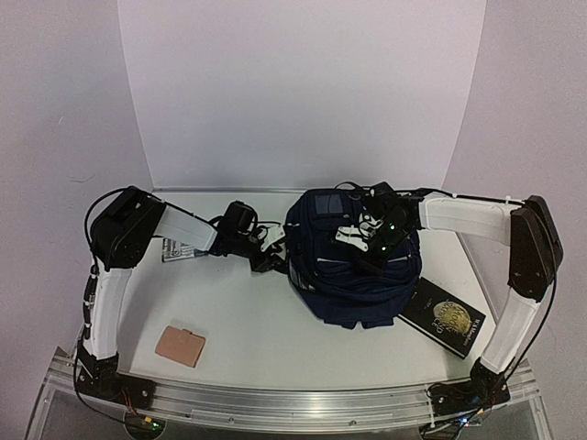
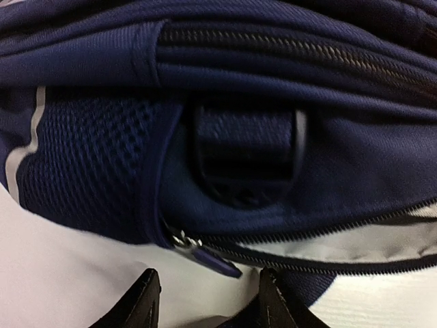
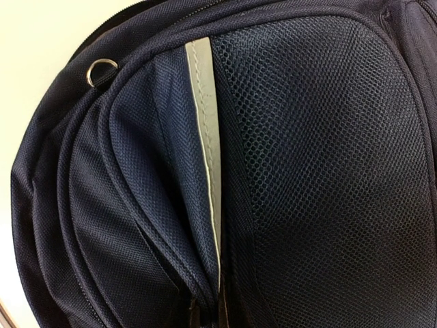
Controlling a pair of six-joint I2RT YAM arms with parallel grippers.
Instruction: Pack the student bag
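Note:
The navy backpack [image 1: 353, 293] lies on the right half of the table, its side zipper partly undone in the left wrist view, where a pale lining shows. My left gripper is open at that side, its fingers [image 2: 143, 301] apart. Just ahead of the gap between them hangs the zipper pull [image 2: 213, 260], not gripped; a dark strap [image 2: 307, 287] passes behind the right-hand finger. Over the bag's front, my right gripper is shut on a fold of fabric at the lower end of the pale reflective strip [image 3: 208, 130].
A black book with a gold disc [image 1: 449, 316] rests right of the bag, one corner against it. The pinkish-brown notebook [image 1: 180, 346] lies front left. Behind my left arm, a printed item [image 1: 179, 250] is partly hidden. Front-centre table is clear.

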